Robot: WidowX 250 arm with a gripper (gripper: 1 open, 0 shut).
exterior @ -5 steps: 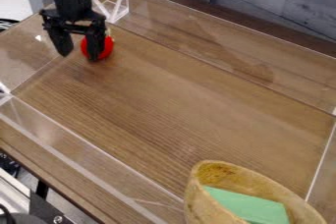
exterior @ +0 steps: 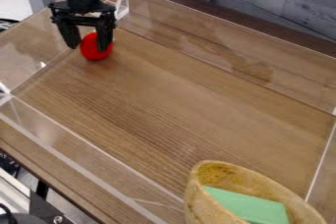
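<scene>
My black gripper (exterior: pixel 83 22) is at the upper left, its fingers pointing down on either side of a round red object (exterior: pixel 96 47) on the wooden table (exterior: pixel 184 100). The gripper stands open. I cannot tell whether its fingers touch the red object.
A yellow bowl (exterior: pixel 210 174) holding a green block (exterior: pixel 250 208) sits at the bottom right. The middle and upper right of the table are bare. A raised dark edge runs along the top right, and dark cables lie at the bottom left.
My gripper has moved up the view, away from the front. The red object appears at about the same height in the view as a second ago.
</scene>
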